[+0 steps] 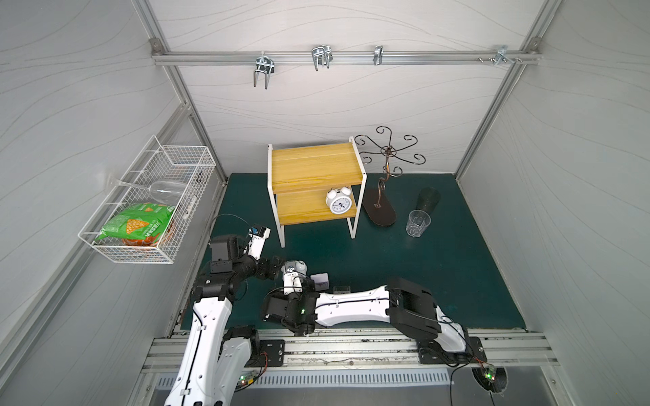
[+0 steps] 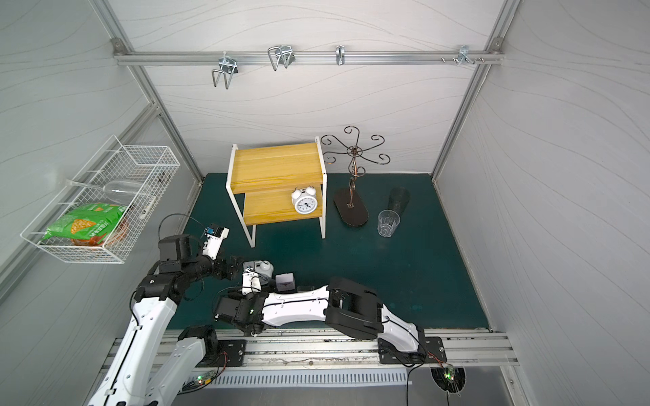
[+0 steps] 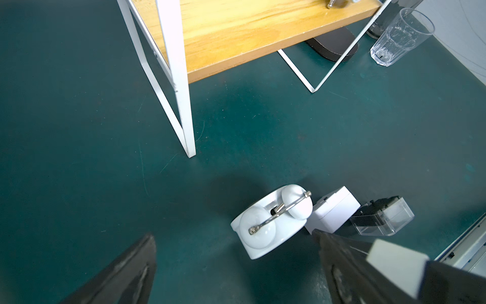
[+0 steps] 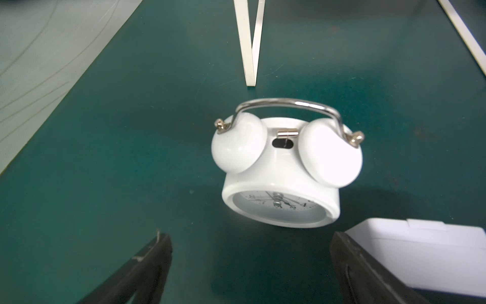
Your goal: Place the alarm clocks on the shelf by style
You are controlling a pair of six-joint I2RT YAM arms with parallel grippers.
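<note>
On the lower board of the shelf (image 1: 315,162), toward its right side, stands a white twin-bell alarm clock (image 1: 339,201). A second white twin-bell clock (image 4: 281,167) is upright on the green table in front of the shelf, its face toward the right wrist camera. Beside it are a small white square clock (image 3: 334,210) and a small black clock with a clear case (image 3: 382,216). My left gripper is open, its fingers apart, with the table clock beyond them. My right gripper also stands open, just before that same clock, holding nothing.
A brown metal stand (image 1: 380,206), a clear glass (image 1: 417,223) and a dark glass (image 1: 428,199) stand right of the shelf. A wire basket (image 1: 166,257) with a green bag hangs at left. Table at right is otherwise clear.
</note>
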